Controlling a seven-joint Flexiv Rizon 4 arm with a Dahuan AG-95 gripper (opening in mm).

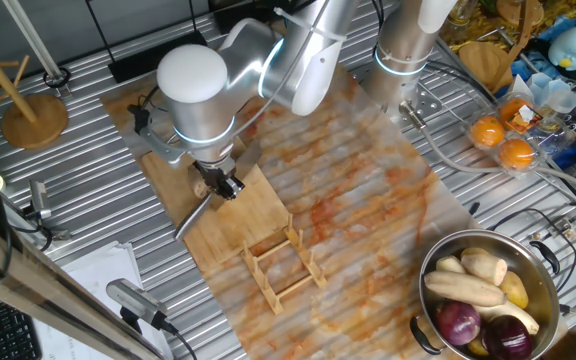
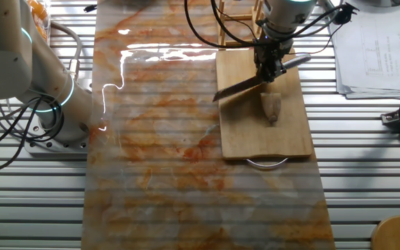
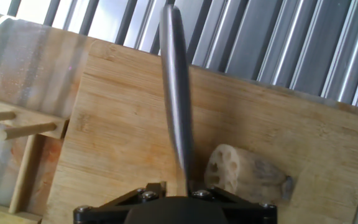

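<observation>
My gripper (image 1: 226,187) is shut on a knife above the wooden cutting board (image 2: 242,139). The knife's grey metal handle (image 3: 176,81) sticks out on one side of the fingers. On the other side, the blade (image 2: 237,89) slants over the board's edge in exterior view 2. A piece of lotus root (image 3: 244,171) lies on the board, its holed cut face turned toward the knife. In the wrist view it lies right of the handle, close to the gripper. Whether the blade touches the root or the board cannot be told.
A wooden rack (image 1: 285,268) with upright pegs stands by one end of the board. A steel pot (image 1: 430,300) of vegetables sits at the lower right. Papers (image 2: 372,52) lie off to the board's side. Much of the marbled mat (image 2: 165,180) is clear.
</observation>
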